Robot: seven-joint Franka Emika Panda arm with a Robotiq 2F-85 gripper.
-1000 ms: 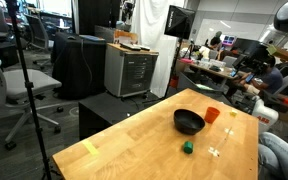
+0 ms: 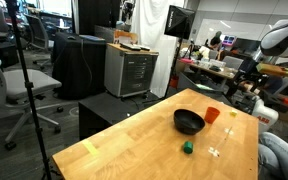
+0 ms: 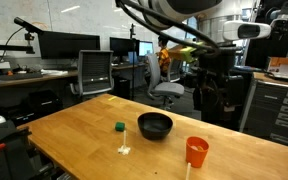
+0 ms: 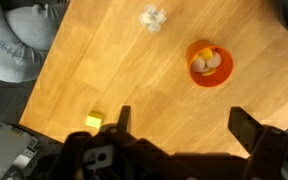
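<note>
My gripper is open, its fingers [image 4: 124, 118] wide apart with nothing between them. It hangs above the table at the right in exterior view 1, clear of the tabletop. An orange cup [image 4: 210, 63] with pale and yellowish pieces inside stands just ahead of the fingers in the wrist view. Beside that cup [image 3: 196, 150] is a black bowl [image 3: 155, 125], which only shows at the top right corner of the wrist view. A small yellow block [image 4: 94, 119] lies left of the fingers. A green object [image 3: 119, 126] sits left of the bowl.
A small white item [image 4: 153, 17] lies on the wooden table [image 2: 129, 140], whose left part is mostly bare. Someone's jeans-clad legs [image 4: 19, 40] are at the table's edge. A dark box [image 2: 104, 112] stands behind the table.
The arm has come down on the right side of exterior view 1, bringing my gripper lower towards the table. The bowl, cup and green object have stayed put.
</note>
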